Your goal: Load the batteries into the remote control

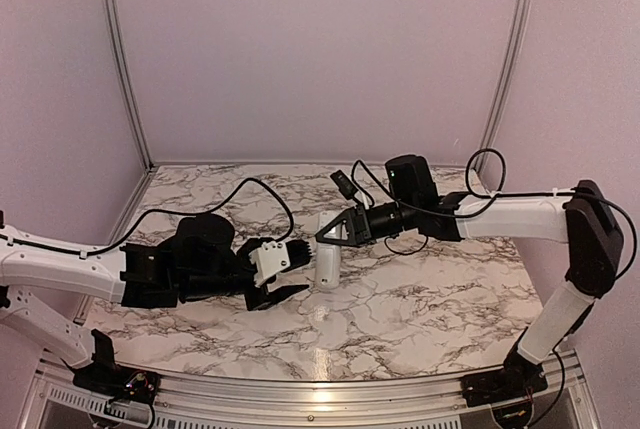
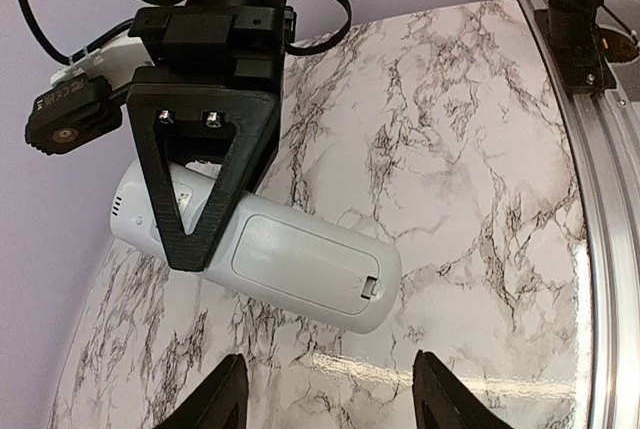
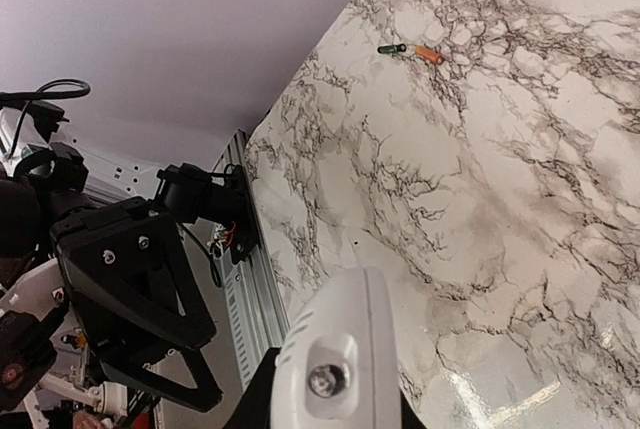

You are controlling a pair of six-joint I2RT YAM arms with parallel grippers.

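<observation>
The white remote control (image 1: 328, 264) is held upright in the air by my right gripper (image 1: 340, 229), which is shut on it; in the left wrist view its back, with the battery cover (image 2: 297, 263), faces me. The right wrist view shows the remote's end (image 3: 336, 349) close up. My left gripper (image 1: 298, 274) is just left of the remote, its fingers apart with nothing between them, below the remote in the left wrist view. Two small batteries, one green (image 3: 391, 48) and one orange (image 3: 429, 54), lie on the table in the right wrist view.
The marble table (image 1: 420, 319) is mostly clear, bordered by a metal rail (image 1: 310, 391) at the front and pale walls at the sides and back.
</observation>
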